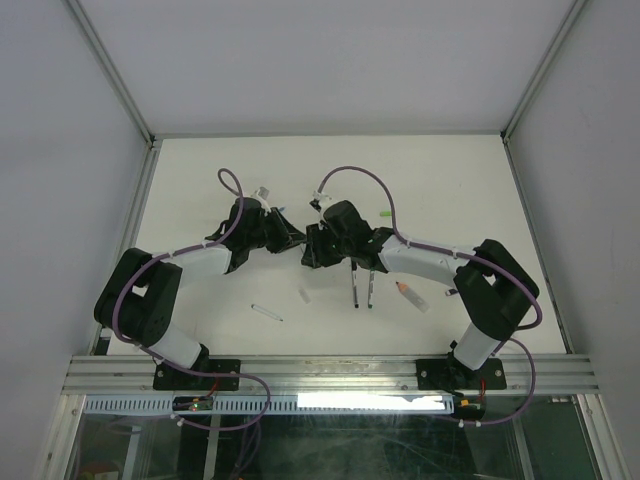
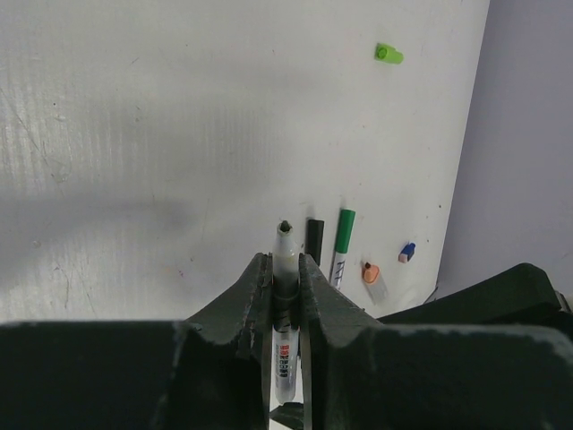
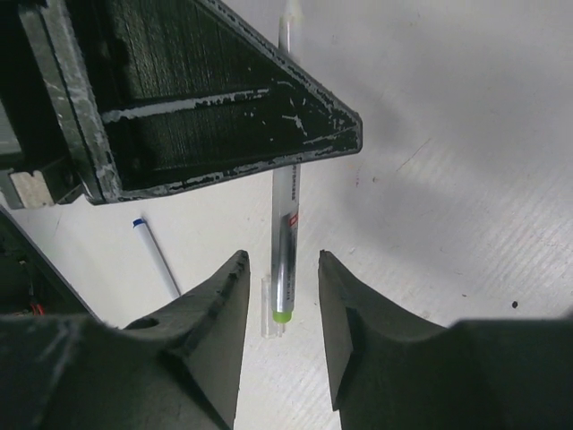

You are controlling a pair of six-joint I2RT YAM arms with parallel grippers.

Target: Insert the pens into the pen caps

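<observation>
In the left wrist view my left gripper is shut on a whitish pen (image 2: 284,349), whose dark end stands up between the fingers. The right wrist view shows the same pen (image 3: 285,202) running behind a black finger of my left gripper, its bright green end low down. Around that end my right gripper stands open, with a gap on both sides of the pen. From above, both grippers meet near the table's middle. A loose green cap (image 2: 389,54) and a blue cap (image 2: 407,252) lie on the table.
A black pen (image 1: 354,285), a green pen (image 1: 371,289) and an orange-tipped one (image 1: 411,296) lie by the right arm. A blue-ended pen (image 3: 157,255) and a small clear piece (image 1: 304,295) lie nearer the front. Much of the back right is clear.
</observation>
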